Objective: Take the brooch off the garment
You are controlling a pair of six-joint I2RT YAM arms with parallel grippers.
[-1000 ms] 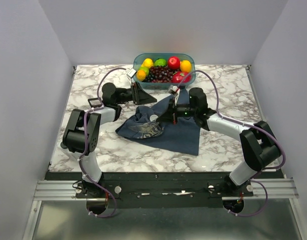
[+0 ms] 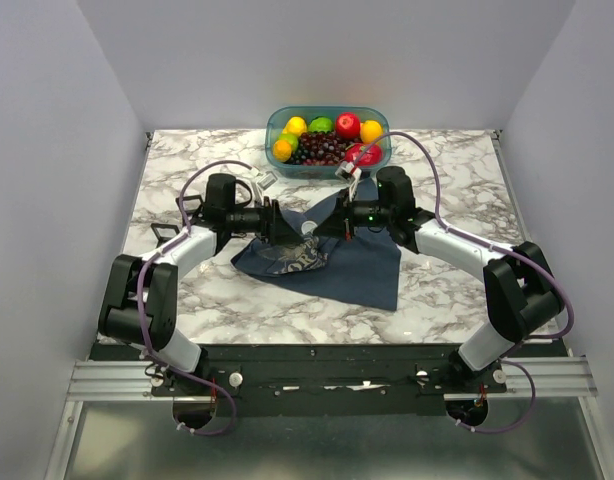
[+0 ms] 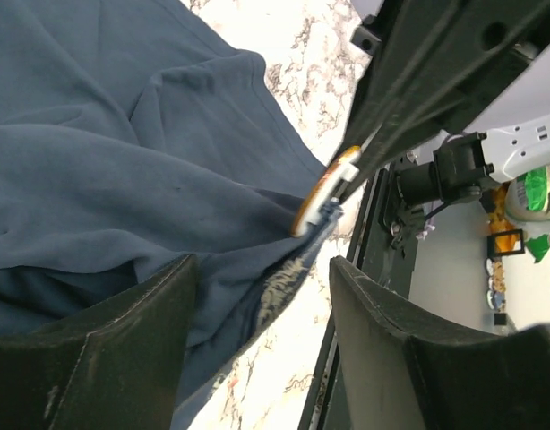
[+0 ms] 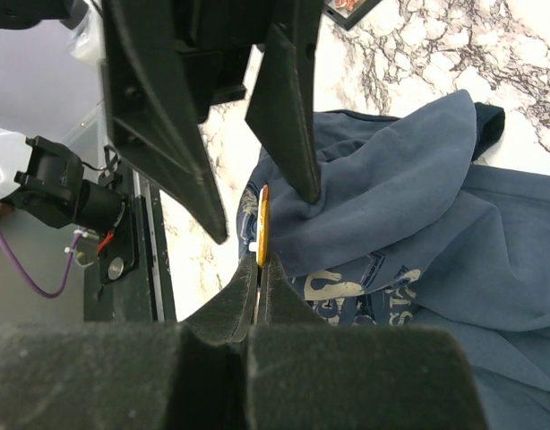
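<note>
The brooch [image 2: 308, 228] is a pale round disc; its rim shows orange in the left wrist view. Edge-on, the brooch [image 4: 262, 224] stands at the tips of my right gripper, which is shut on it. The dark blue garment [image 2: 367, 268] lies on the table. A raised, gold-patterned fold of the garment [image 3: 279, 285] reaches up to the brooch's lower edge; the fastening itself is hidden. My left gripper is open, its fingers apart on either side of the fold just below the brooch, with no clear contact visible.
Behind the garment stands a teal basket [image 2: 287, 172] of fruit, close to the garment's far edge. A small dark frame [image 2: 165, 233] lies at the left, partly behind the left arm. Bare marble table [image 2: 457, 180] is free at the right. Both grippers are very close together.
My left gripper has come from the back, by the basket, down and forward to the brooch. The right gripper has risen slightly with the brooch and the cloth round it.
</note>
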